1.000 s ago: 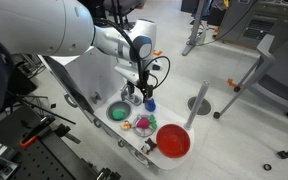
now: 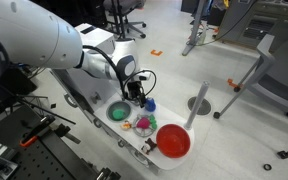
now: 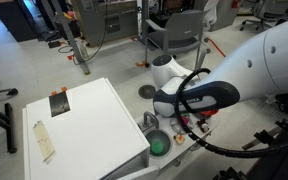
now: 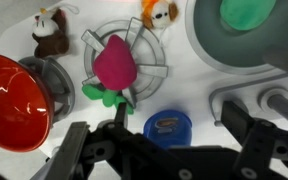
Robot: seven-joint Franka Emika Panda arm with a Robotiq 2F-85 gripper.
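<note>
My gripper stands open over the counter, its fingers set wide apart, with nothing held. A round blue object (image 4: 168, 128) appears between the fingertips in the wrist view; in exterior view 1 the blue object (image 2: 151, 105) sits just right of the gripper (image 2: 140, 98). Beyond it a pink-red toy (image 4: 115, 65) rests on a round grey burner (image 4: 156, 70), its green leafy top at that burner's edge. A green item (image 4: 246, 10) is inside the grey sink (image 4: 209, 40). The fingertips are hard to make out in exterior view 2.
A red bowl (image 4: 12, 100) sits on a second burner. Brown (image 4: 52, 32) and orange-white (image 4: 159, 13) small toys lie near the counter edge. Grey tap parts (image 4: 246, 95) stand close to the right finger. Open floor (image 2: 239, 110) lies beyond the counter.
The arm has come down, and the gripper now sits lower, close to the counter beside the blue object. The objects on the counter look unmoved.
</note>
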